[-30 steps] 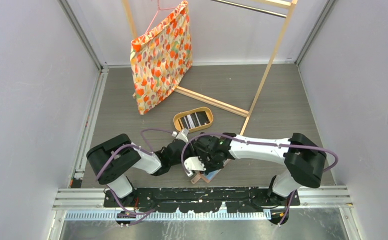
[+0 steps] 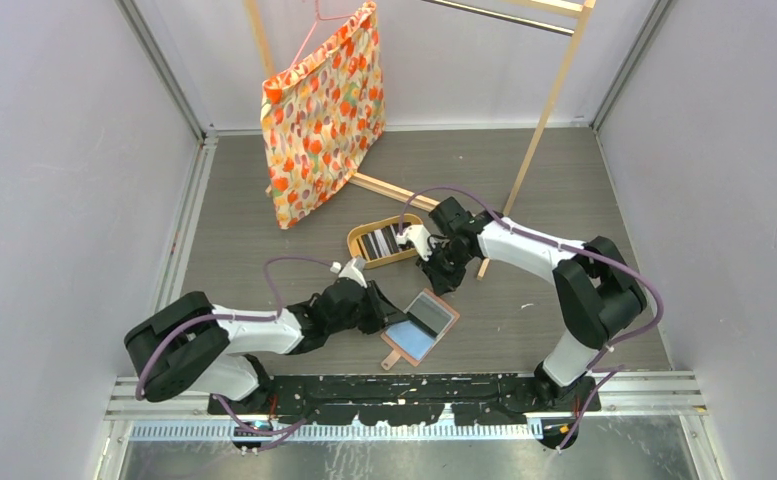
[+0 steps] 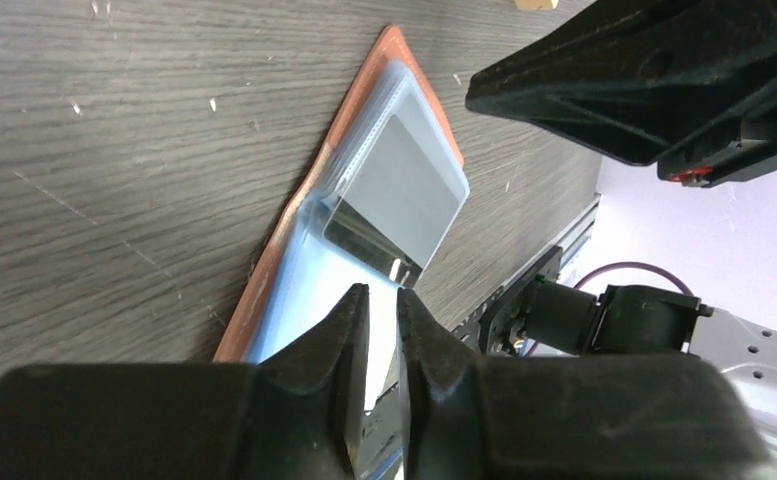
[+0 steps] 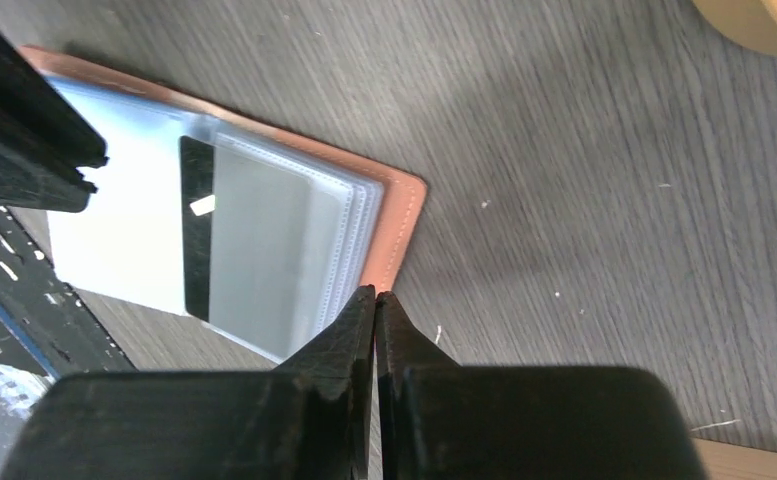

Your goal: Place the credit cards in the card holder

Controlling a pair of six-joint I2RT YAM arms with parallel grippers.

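The card holder, tan with clear sleeves, lies open on the floor between my grippers; a dark card is in it, under or at the edge of a clear sleeve. My left gripper hangs over its near part, fingertips close together with a narrow gap, nothing visible held. My right gripper is beside the holder's upper edge, fingertips together, nothing visible between them. The yellow oval tray of several dark and pale cards sits behind the holder.
A floral fabric hangs from a wooden rack at the back, its wooden rail lying behind the tray. Bare floor lies left and right of the holder.
My right gripper has lifted away from over the holder, moving back toward the tray and uncovering the holder. My left arm has shifted slightly left.
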